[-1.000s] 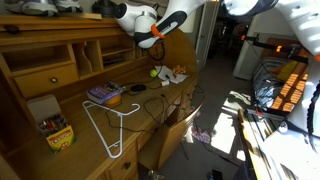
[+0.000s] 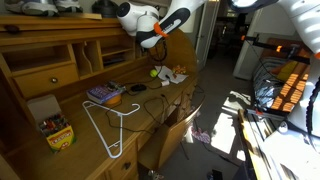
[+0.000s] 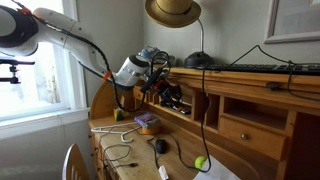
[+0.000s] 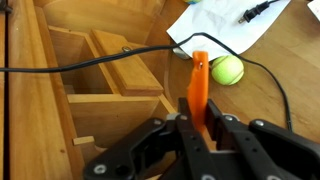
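In the wrist view an orange, elongated object (image 4: 198, 85) rises from between the dark fingers of my gripper, which is shut on it. What kind of object it is I cannot tell. Exterior view 2 has the gripper (image 3: 172, 98) raised above the desk, in front of the cubbyholes; the orange object cannot be made out there. Below it, a yellow-green tennis ball (image 4: 228, 70) rests on the desktop beside white paper (image 4: 215, 28). A black cable (image 4: 130, 54) crosses the wrist view, passing behind the orange object.
A white hanger (image 2: 108, 128), a crayon box (image 2: 57, 132) and a purple container (image 2: 104, 94) lie along the wooden desk (image 2: 85, 155). Cables run over its surface. The hutch's shelf and drawer (image 3: 250, 136) stand close to the gripper, and a hat (image 3: 174, 12) hangs above.
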